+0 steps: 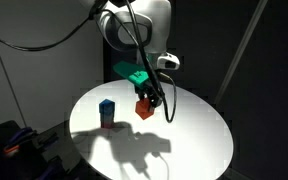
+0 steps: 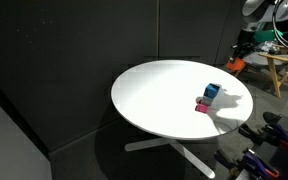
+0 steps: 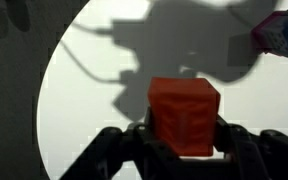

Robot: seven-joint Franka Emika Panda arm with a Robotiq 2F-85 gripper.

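An orange-red block (image 1: 144,108) hangs above the white round table, with my gripper (image 1: 149,100) shut on it. In the wrist view the same block (image 3: 184,112) fills the space between the dark fingers. To its left in exterior view 1 stands a blue block (image 1: 106,106), with a pink block (image 1: 106,121) under it. The held block is apart from this pair. At the far right of exterior view 2 the held block (image 2: 237,66) shows small near the table's edge; the blue block (image 2: 212,90) is nearer the middle.
The white round table (image 1: 199,135) is otherwise bare, with wide free room at the right and front. A black cable (image 1: 168,70) loops down beside the arm. Dark equipment (image 2: 274,135) stands beyond the table edge.
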